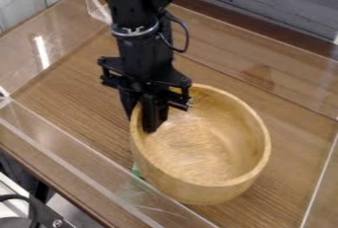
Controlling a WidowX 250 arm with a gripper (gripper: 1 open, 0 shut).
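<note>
A large cream bowl point(211, 153) sits in the front centre-right of the wooden tray. My black gripper point(150, 112) reaches down from above onto the bowl's left rim, its fingertips mostly dark against it; I cannot tell whether they are closed on it. A small green item point(137, 171) shows partly under the bowl's left side, mostly hidden.
Bare wooden floor point(66, 84) lies free to the left and behind the bowl. Clear plastic walls edge the front left and the right. A white panel point(264, 15) stands along the back.
</note>
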